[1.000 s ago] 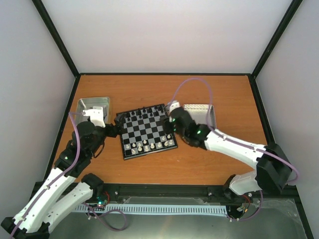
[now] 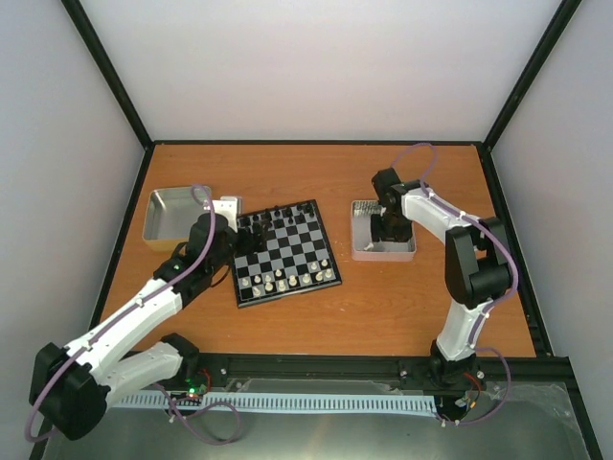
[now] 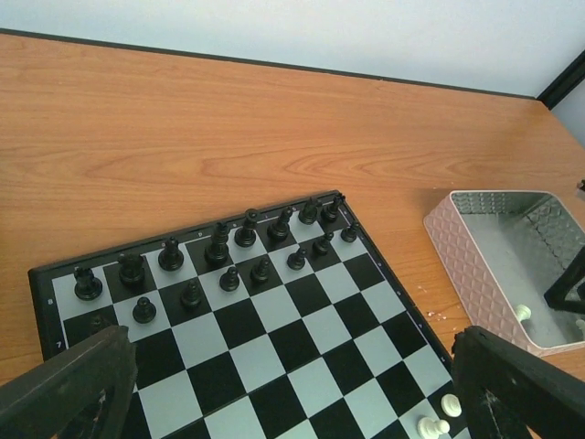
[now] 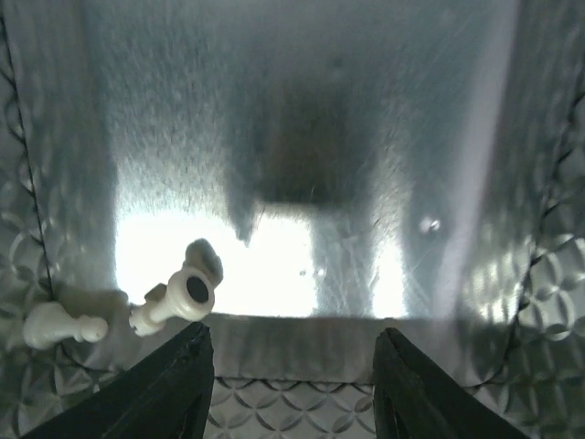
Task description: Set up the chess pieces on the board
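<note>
The chessboard (image 2: 287, 251) carries black pieces along its back and white pieces along its front. My left gripper hangs open over the board's left part, looking across rows of black pieces (image 3: 170, 256). My right gripper is open inside the pink-sided box (image 3: 448, 256). Just beyond its fingers, toward the left of the right wrist view, two white pieces lie on their sides: one (image 4: 187, 294) near the middle-left, one (image 4: 55, 325) by the wall.
A metal box (image 2: 172, 211) stands left of the board, partly behind the left arm. The table's back and front strips (image 2: 335, 326) are clear.
My right gripper has moved from over the board's right side into the pink-sided box. The left arm has shifted slightly right and toward the back.
</note>
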